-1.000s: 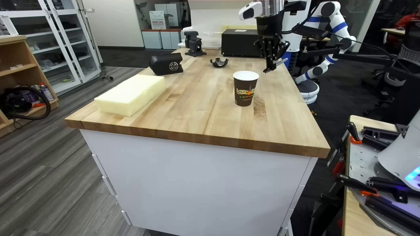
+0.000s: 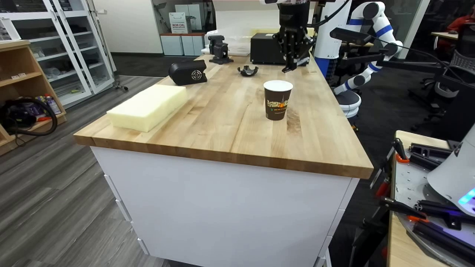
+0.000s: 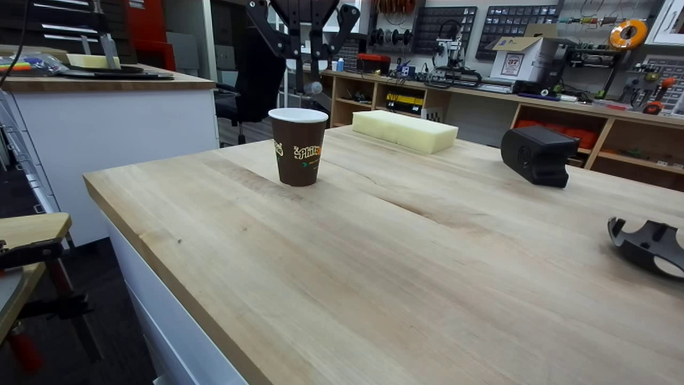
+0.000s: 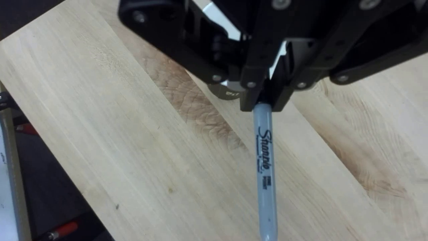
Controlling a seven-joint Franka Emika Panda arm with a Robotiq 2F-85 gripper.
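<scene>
My gripper is shut on a grey Sharpie marker (image 4: 265,168), which sticks out lengthwise from between the fingertips in the wrist view. The marker's other end is hidden by the fingers. A brown paper cup (image 2: 277,104) with a white rim stands upright on the wooden table. In exterior view 1 the gripper (image 2: 289,67) hangs above the table, just beyond the cup. Exterior view 2 has the gripper (image 3: 308,86) above the cup (image 3: 298,151) in the picture, apart from its rim. Most of the cup is covered by the gripper in the wrist view.
A pale yellow foam block (image 2: 149,106) lies at the table's left edge. Farther back are a black speaker-like object (image 2: 187,72), a black curved part (image 2: 247,71) and a black box (image 2: 269,48). The tabletop (image 2: 213,129) around the cup is clear.
My gripper has shifted left and upward in exterior view 1, with the marker still held. The cup and the other tabletop objects have stayed put.
</scene>
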